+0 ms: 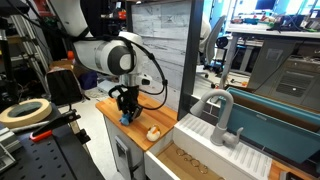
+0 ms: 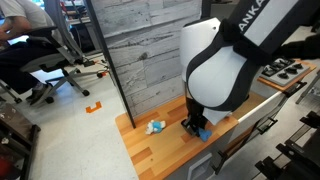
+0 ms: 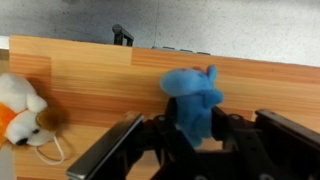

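A small blue plush toy [image 3: 193, 88] is on the wooden tabletop, close to its edge in the wrist view. My gripper is right over it, with a dark finger on each side and the toy in the gap. The fingers stand part open; whether the pads press on the toy cannot be seen. In exterior view 1 the toy [image 1: 125, 120] shows low beside the gripper [image 1: 130, 112]. From the other side, blue [image 2: 204, 135] shows just under the gripper [image 2: 194, 128]. An orange and white plush toy [image 3: 22, 108] lies apart on the wood.
An open drawer or bin [image 1: 190, 165] with small items is beside the wooden top. A grey faucet [image 1: 215, 105] and a blue-grey trough [image 1: 265, 130] stand to its right. A white plank wall [image 2: 150, 50] rises behind the surface.
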